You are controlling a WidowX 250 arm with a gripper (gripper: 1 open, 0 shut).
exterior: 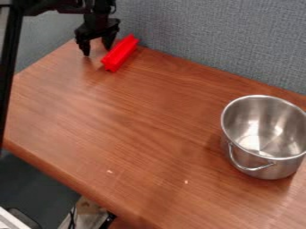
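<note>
My black gripper (pixel 97 47) stands open at the back left of the wooden table, its fingers pointing down near the tabletop. Just to its right lies a red, elongated object (pixel 120 53), slanting from upper right to lower left. I see nothing clearly between the fingers. A steel pot (pixel 263 137) with a wire handle stands at the right side of the table.
The wooden table (pixel 131 134) is bare across its middle and front. A grey padded wall (pixel 216 45) runs along the back. The table's left edge drops to a dark floor at the lower left, where some cables and a white item show.
</note>
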